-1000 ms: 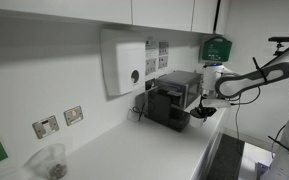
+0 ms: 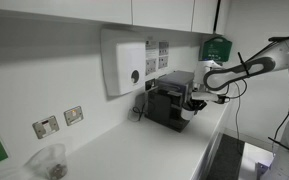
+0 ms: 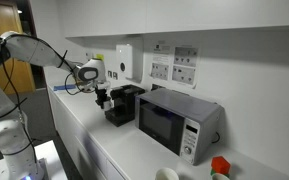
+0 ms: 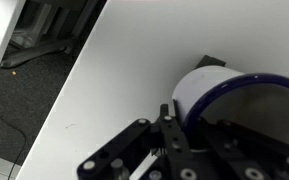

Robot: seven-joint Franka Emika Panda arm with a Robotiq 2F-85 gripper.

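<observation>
A white mug with a blue rim (image 4: 192, 88) fills the right of the wrist view. My gripper (image 2: 196, 101) is shut on it, with dark finger parts showing at its wall in the wrist view. The mug's mouth is turned toward the wrist camera, and its inside looks empty where it shows. In exterior view 1 the white mug (image 2: 187, 114) appears small beside the black machine (image 2: 165, 106), over the counter. Whether it touches the machine cannot be told. Exterior view 2 has the gripper (image 3: 103, 96) near the machine's left side.
A microwave (image 3: 174, 125) stands beyond the machine along the wall. Two light cups (image 3: 167, 175) and a red object (image 3: 220, 164) lie nearer in exterior view 2. A clear bowl (image 2: 48, 160) sits at the counter's near left. The counter (image 2: 134, 150) between the bowl and the machine is bare.
My gripper has risen somewhat and shifted slightly left in exterior view 1, with the arm lifted higher behind it. The white mug shows more plainly beside the machine now.
</observation>
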